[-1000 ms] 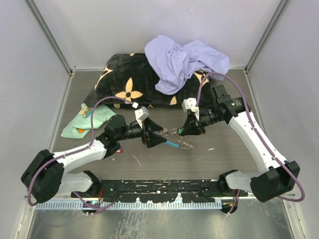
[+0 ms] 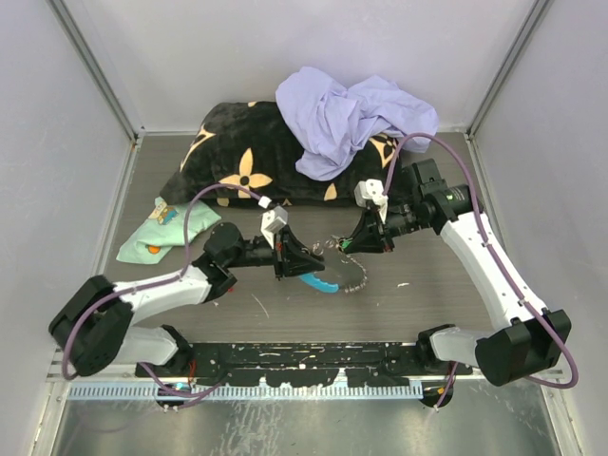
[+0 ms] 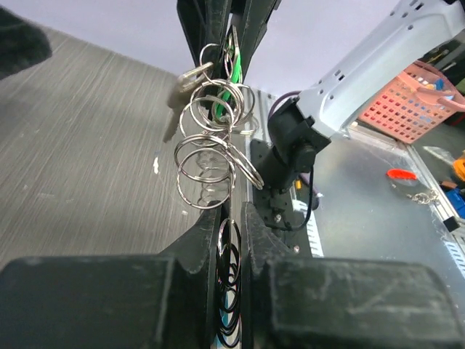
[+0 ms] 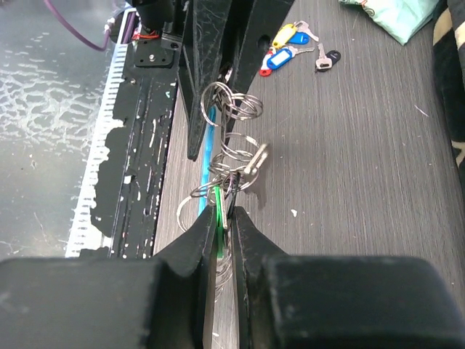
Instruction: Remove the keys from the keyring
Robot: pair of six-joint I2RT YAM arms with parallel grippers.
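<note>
A keyring of linked metal rings (image 3: 211, 163) stretches between my two grippers above the table. My left gripper is shut on the rings, and more rings dangle below its fingertips. My right gripper is shut on a green key tag (image 4: 219, 211) at the other end of the chain. A silver key (image 4: 256, 160) hangs among the rings close to the right fingertips. The blue strap (image 2: 318, 282) hangs below the left gripper, and a loop of rings (image 2: 353, 277) droops beneath both. Fingers partly hide the exact grip points.
Several loose keys with yellow (image 4: 284, 36), blue (image 4: 280, 58), red and black (image 4: 333, 55) heads lie on the table beyond the left gripper. A green cloth bag (image 2: 169, 228), a dark cushion (image 2: 237, 152) and a lilac cloth (image 2: 347, 114) lie at the back. Open tabletop lies between.
My left gripper has gone from open to shut on the rings, moving slightly right. The blue strap and hanging rings have shifted below it. The right gripper moved slightly right earlier, keeping the green tag.
</note>
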